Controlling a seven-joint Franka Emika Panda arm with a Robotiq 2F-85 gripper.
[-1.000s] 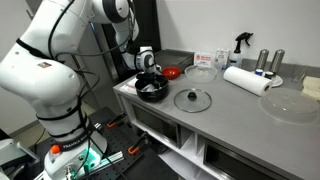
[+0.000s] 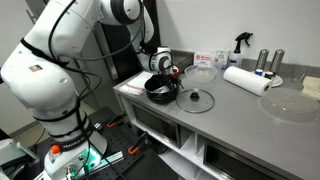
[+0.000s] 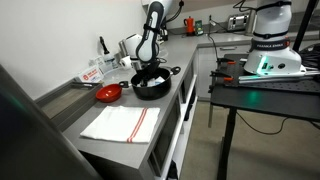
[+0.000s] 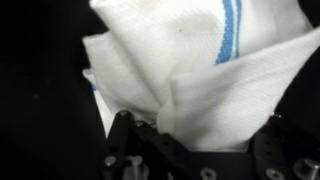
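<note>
My gripper [image 2: 163, 85] reaches down into a black pot [image 2: 158, 97], which also shows in the second exterior view as a black pot [image 3: 153, 91]. In the wrist view a white cloth [image 4: 215, 95] with blue stripes fills the middle, folded and bunched up against the gripper. Its pleats cover the fingertips, and the gripper is shut on the cloth. Dark pot interior surrounds it. A glass lid [image 2: 195, 100] with a dark knob lies flat on the counter, just right of the pot.
A white towel with red stripes [image 3: 121, 122] lies flat near the counter's end. The red bowl [image 3: 110, 93] stands close beside the pot. Farther along are a clear bowl [image 2: 201, 74], a paper roll [image 2: 246, 80] and a clear container [image 2: 289, 105]. Open counter [image 2: 235, 120] lies right of the lid.
The pot and my gripper in it have shifted to the right, close up to the lid. The lid has moved slightly the same way.
</note>
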